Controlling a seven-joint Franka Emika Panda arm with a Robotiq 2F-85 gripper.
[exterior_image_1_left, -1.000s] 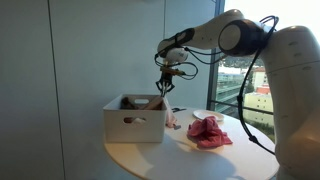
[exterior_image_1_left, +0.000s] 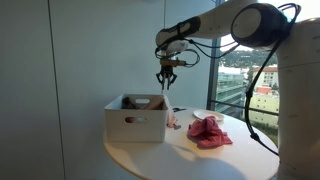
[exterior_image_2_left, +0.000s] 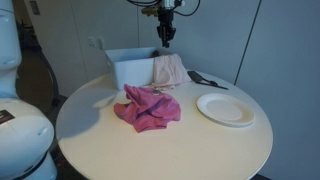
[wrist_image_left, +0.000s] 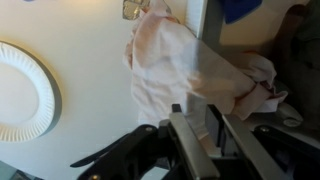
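My gripper (exterior_image_1_left: 166, 82) hangs above the white box (exterior_image_1_left: 137, 127), near the box's right side. In the wrist view the two fingers stand apart, and the gripper has nothing held between its tips. Below it a pale pink cloth (wrist_image_left: 165, 65) drapes over the box's rim, partly inside and partly outside. From the other side this pale cloth (exterior_image_2_left: 170, 70) hangs down the box's corner. A darker pink cloth (exterior_image_2_left: 147, 107) lies crumpled on the table in front of the box.
A white plate (exterior_image_2_left: 226, 109) lies on the round white table (exterior_image_2_left: 200, 150). Black utensils (exterior_image_2_left: 207, 80) rest between plate and box. Inside the box are dark items and something blue (wrist_image_left: 236, 8). The table's front is clear.
The gripper has risen and opened, staying near the box's right side. The box and cloths look unmoved.
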